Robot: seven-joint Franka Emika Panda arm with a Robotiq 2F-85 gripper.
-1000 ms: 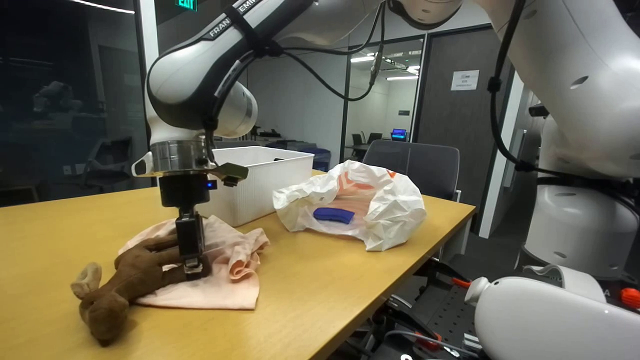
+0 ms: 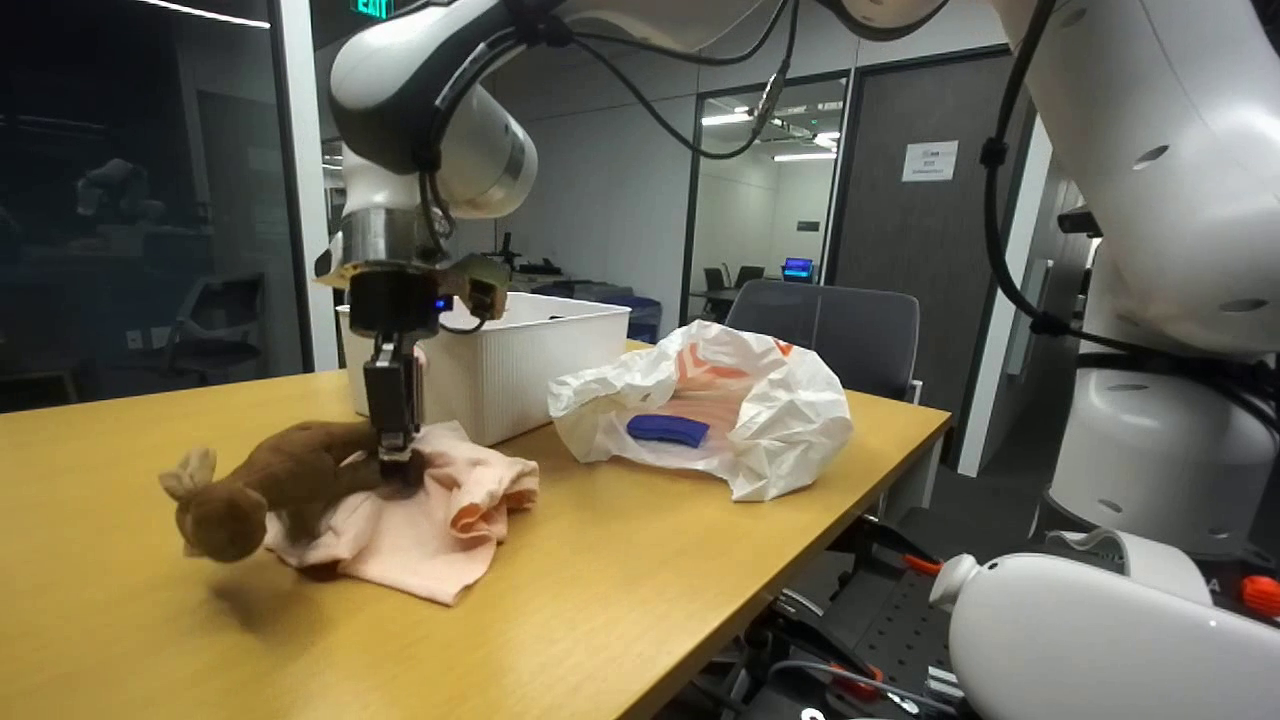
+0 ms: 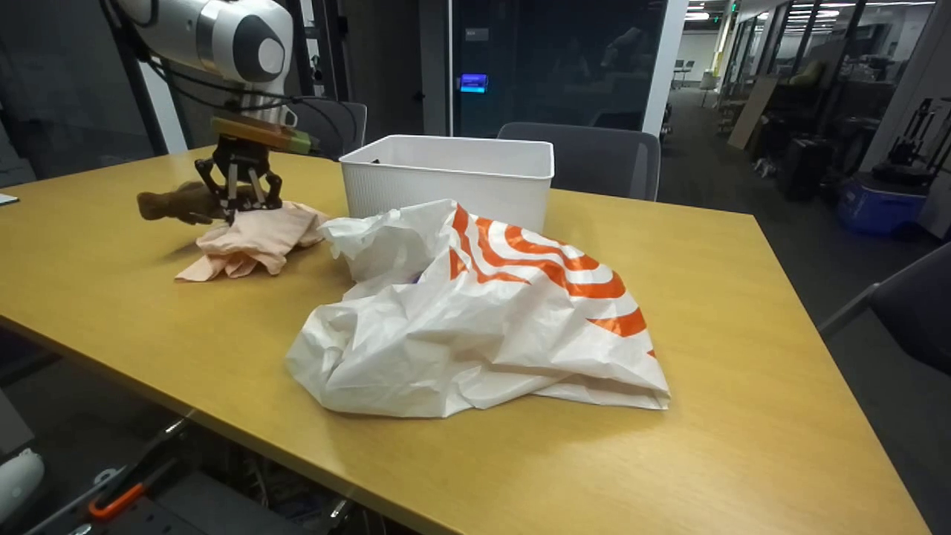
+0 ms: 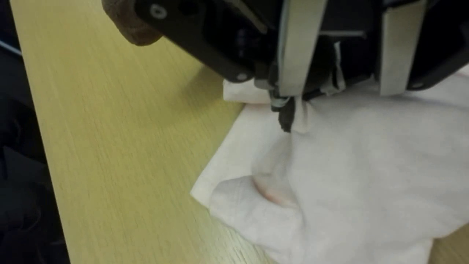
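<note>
A brown plush animal [image 2: 306,466] hangs tilted in exterior view 1, its head raised off the wood above a shadow. My gripper [image 2: 397,462] points down and is shut on one end of it, by a leg. Under the plush and the fingers lies a crumpled pale pink cloth [image 2: 420,540]. In the wrist view a fold of the cloth [image 4: 373,171] rises against the fingertips beside a dark brown tip; whether the fold is pinched too, I cannot tell. Exterior view 2 has the plush [image 3: 178,203] sticking out left of the gripper [image 3: 245,212].
Close behind the cloth stands a white ribbed bin [image 2: 540,366]. A crumpled white and orange plastic bag [image 3: 499,330] lies in front of the bin, with a blue object [image 2: 667,430] in its mouth. The table's right side [image 2: 84,516] is clear in exterior view 2.
My gripper has moved up and slightly right in exterior view 1, away from the table's near side. The plush rose with it, its head lifting off the table. The cloth is more bunched.
</note>
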